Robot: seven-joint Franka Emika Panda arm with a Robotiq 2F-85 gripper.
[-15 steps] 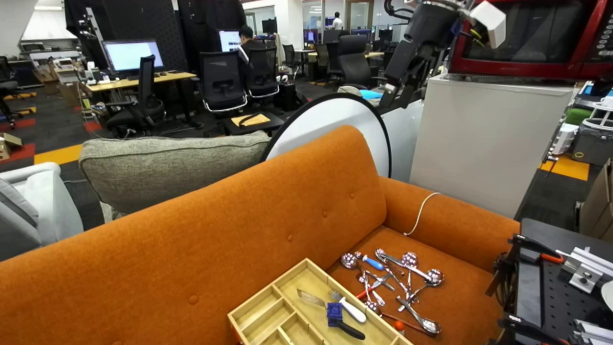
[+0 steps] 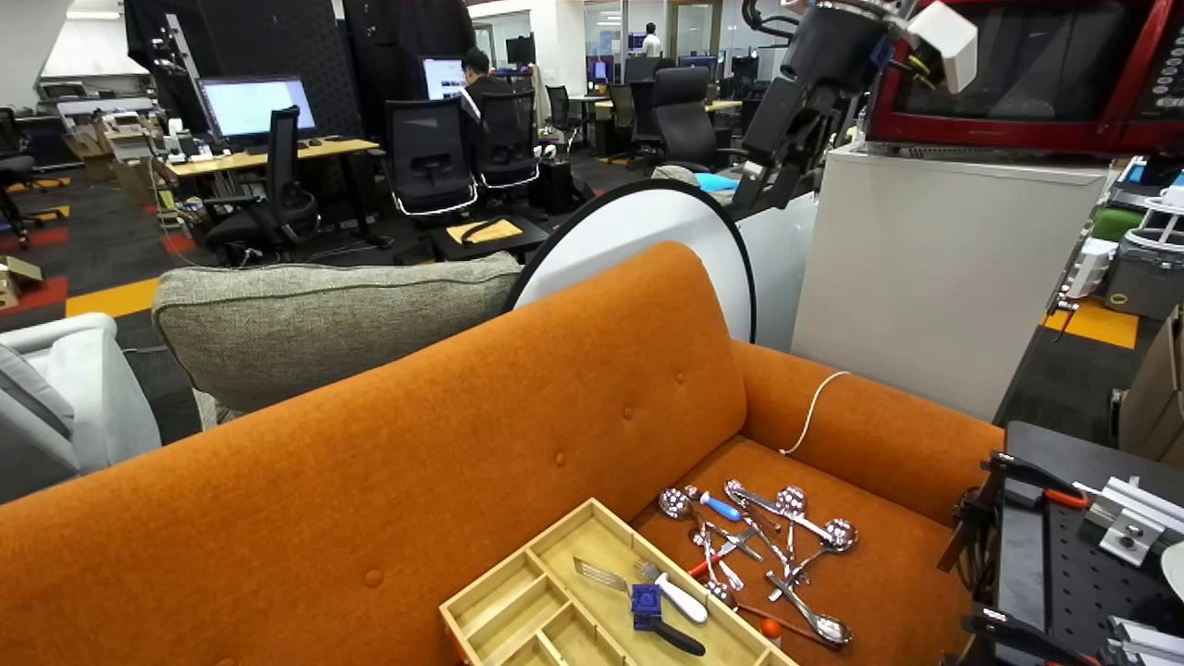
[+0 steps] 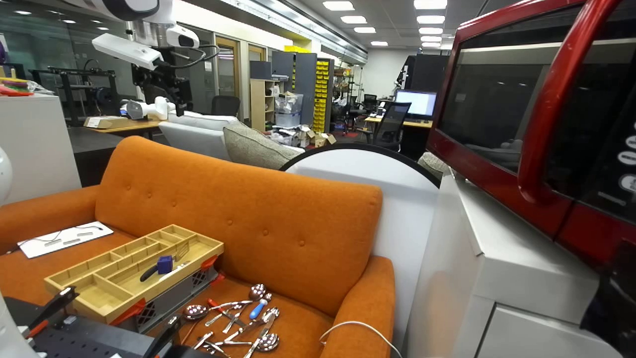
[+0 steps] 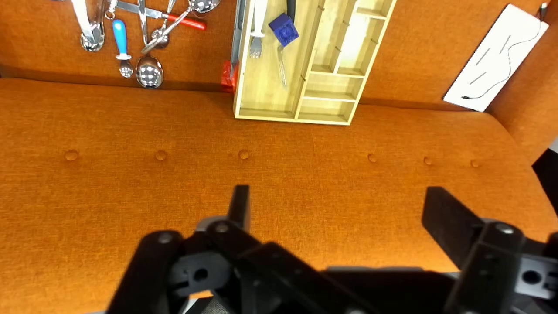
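High above the orange sofa, my gripper stands open, its fingers wide apart with only sofa fabric seen beyond them. A wooden divided tray [image 2: 457, 610] lies on the seat side. Its large compartment holds a white-handled fork [image 4: 259, 21], a dark-handled fork [image 4: 281, 63] and a blue block [image 4: 284, 29] beside the dark handle. Loose cutlery is heaped on the seat next to the tray, with a blue-handled utensil [image 4: 120, 39], a red-handled knife [image 4: 188, 22] and a shiny spoon [image 2: 840, 535] among several metal pieces. Gripper and utensils are well apart.
A white board [image 3: 65, 239] with a thin cable lies at the sofa's other end. Red pieces of a grey crate show at the tray's edge. The sofa back [image 4: 314, 193] spreads below my fingers. A red microwave [image 2: 1021, 78] sits on a white cabinet [image 2: 921, 266] near the arm.
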